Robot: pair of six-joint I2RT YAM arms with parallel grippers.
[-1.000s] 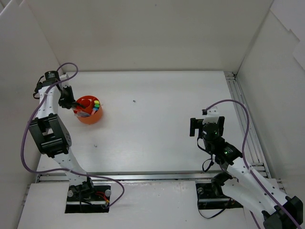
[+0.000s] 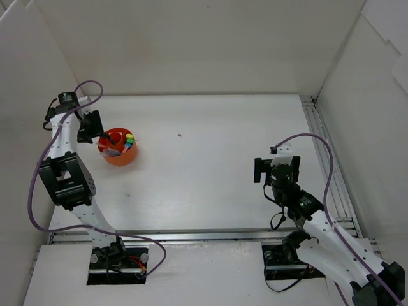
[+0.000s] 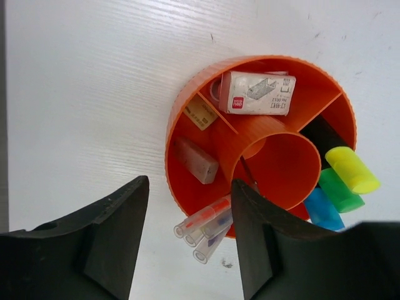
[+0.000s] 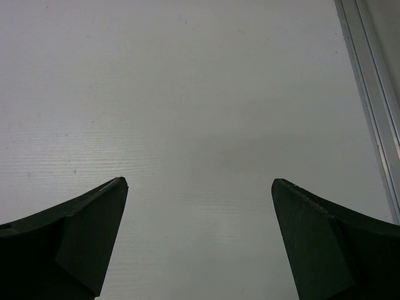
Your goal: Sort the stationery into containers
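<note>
An orange compartmented holder (image 2: 118, 157) stands at the table's left, holding a box (image 3: 257, 94) of staples, a small beige block (image 3: 199, 112), a pale block (image 3: 195, 159), several clear-barrelled pens (image 3: 206, 222) and markers with yellow (image 3: 353, 170), green (image 3: 337, 190) and blue (image 3: 323, 209) ends. My left gripper is over the holder's left side, open, its fingers apart above the pen ends; nothing shows held between them. My right gripper is open and empty over the bare right part of the table.
The table (image 2: 210, 153) is clear apart from the holder and small specks. Walls bound it at the back and sides, with metal rails (image 2: 325, 159) along the right and front edges.
My left gripper has risen or shifted slightly toward the back, its fingers appearing a little wider in the top view. The right arm is unchanged.
</note>
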